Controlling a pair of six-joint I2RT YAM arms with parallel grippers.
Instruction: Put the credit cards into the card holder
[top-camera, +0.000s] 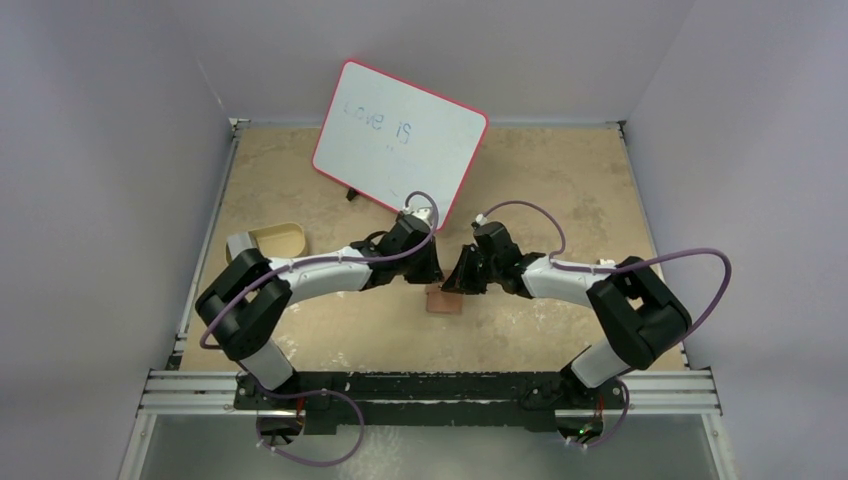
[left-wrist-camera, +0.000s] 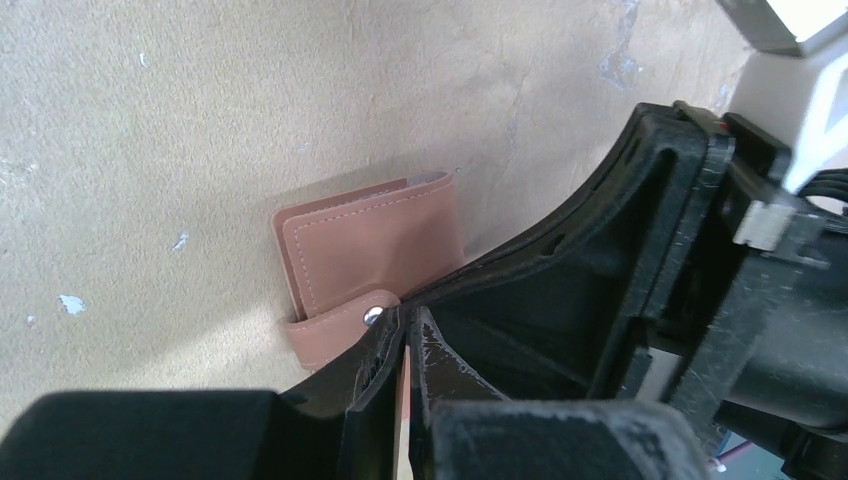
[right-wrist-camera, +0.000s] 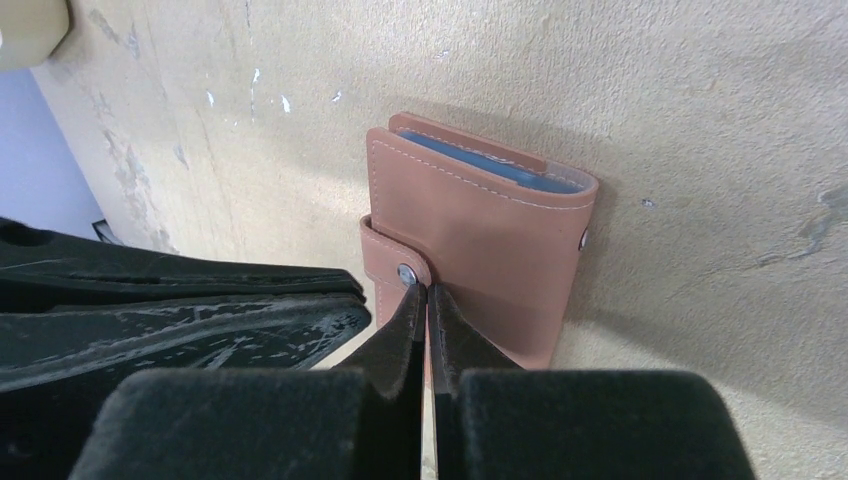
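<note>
The brown leather card holder (top-camera: 444, 304) lies on the table between my two arms. Stitched edges and a strap with a metal snap (right-wrist-camera: 407, 274) show on it in the right wrist view; the strap lies across the holder's face. Bluish clear sleeves (right-wrist-camera: 463, 155) peek out along its open edge, but whether cards are inside I cannot tell. My left gripper is shut, its tips beside the snap and strap end. Also shut, my right gripper has its tips at the snap's edge. Nothing shows between either pair of fingers. No loose credit card is visible.
A whiteboard (top-camera: 400, 135) with a red frame lies behind the arms. At the left stands a tan tray (top-camera: 283, 240) with a grey item by it. A small white object (top-camera: 606, 262) is just behind my right arm, near its elbow. Bare table surrounds the holder.
</note>
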